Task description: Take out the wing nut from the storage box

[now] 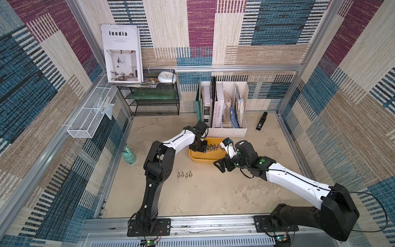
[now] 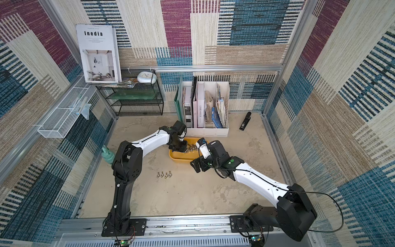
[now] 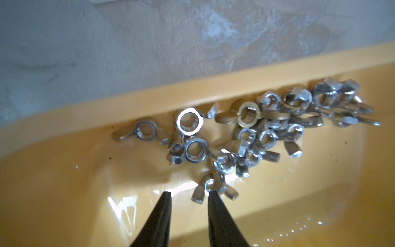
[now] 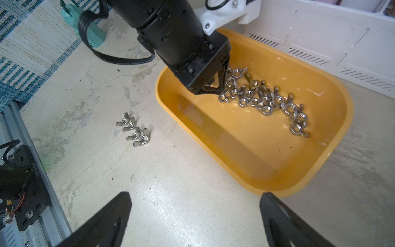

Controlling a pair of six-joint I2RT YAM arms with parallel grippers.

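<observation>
Silver wing nuts lie heaped along one long side of the yellow storage box; the left wrist view shows the pile with a brass-coloured nut in it. My left gripper is inside the box, its fingers part open. Just beyond its fingertips is a wing nut at the pile's edge, and I see nothing held between the fingers. Outside the box, several wing nuts lie in a row on the table. My right gripper is open and empty over the table beside the box, fingers wide apart.
A white file holder with folders stands directly behind the box. The teal bottle is at the left edge, a black object at the back right. Free table lies in front.
</observation>
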